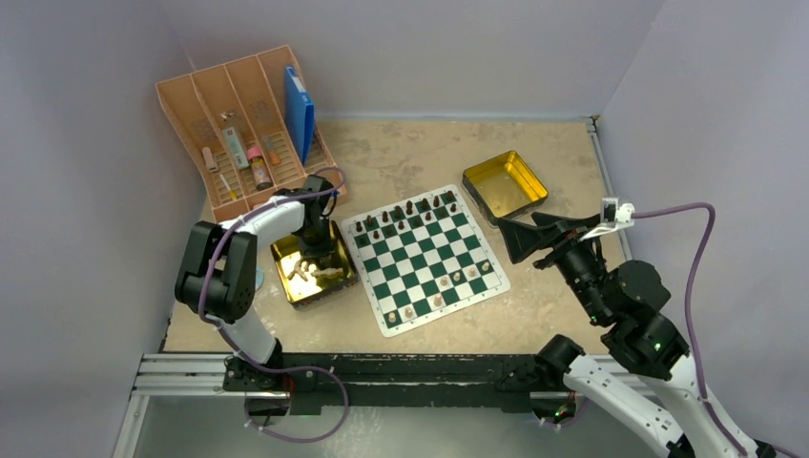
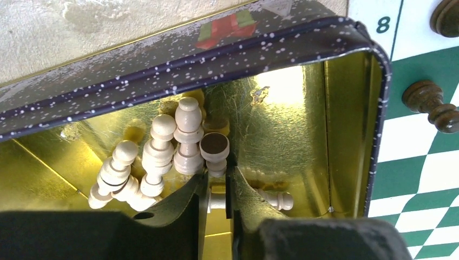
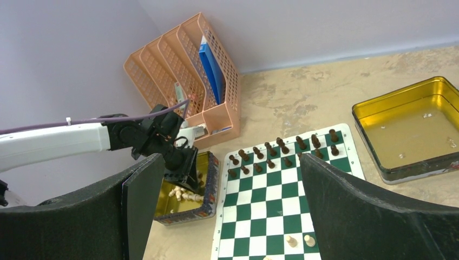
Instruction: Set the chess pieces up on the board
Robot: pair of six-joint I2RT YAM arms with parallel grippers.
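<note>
In the top view my left gripper (image 1: 320, 250) reaches into the gold tin (image 1: 303, 298) left of the chessboard (image 1: 420, 253). The left wrist view shows its narrow gap, part open, with the tips flanking a light piece (image 2: 214, 145) whose dark base faces up; whether they touch it I cannot tell. Several other light pieces (image 2: 157, 154) lie heaped to its left, and one more lies partly behind the fingers. Dark pieces (image 1: 409, 207) line the board's far side; several light pieces (image 1: 439, 300) stand along its near side. My right gripper is open and empty, right of the board.
An empty gold tin (image 1: 506, 184) stands beyond the board's far right corner. At the back left, a plastic rack (image 1: 224, 86) holds a blue folder (image 1: 299, 113) and small items close to the left arm. The table in front of the board is clear.
</note>
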